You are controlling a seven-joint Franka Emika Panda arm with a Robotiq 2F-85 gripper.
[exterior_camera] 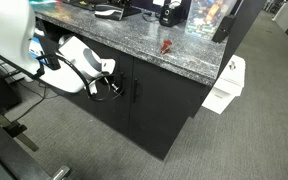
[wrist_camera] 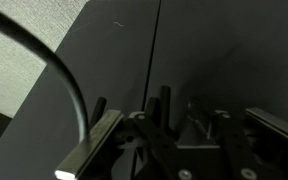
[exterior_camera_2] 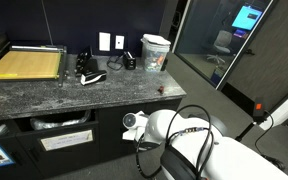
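Note:
Two dark cabinet doors [exterior_camera: 162,112] meet at a narrow vertical seam below the counter. Short dark handles stand on either side of that seam; one handle [wrist_camera: 164,105] lies between my fingers in the wrist view, the other handle [wrist_camera: 99,106] near the left finger. My gripper is close to the door fronts with its fingers apart; whether either finger touches a handle cannot be told in the dim light. In exterior view 1 the gripper [exterior_camera: 115,84] is at the handles, small and dark. The doors appear closed.
Above is a granite counter [exterior_camera: 169,45] with a small red object [exterior_camera: 166,46] and a clear tub [exterior_camera_2: 155,52] on it. A white box [exterior_camera: 225,84] stands on the floor beyond the cabinet's end. Carpet in front is open. A black cable [wrist_camera: 59,65] loops across the wrist view.

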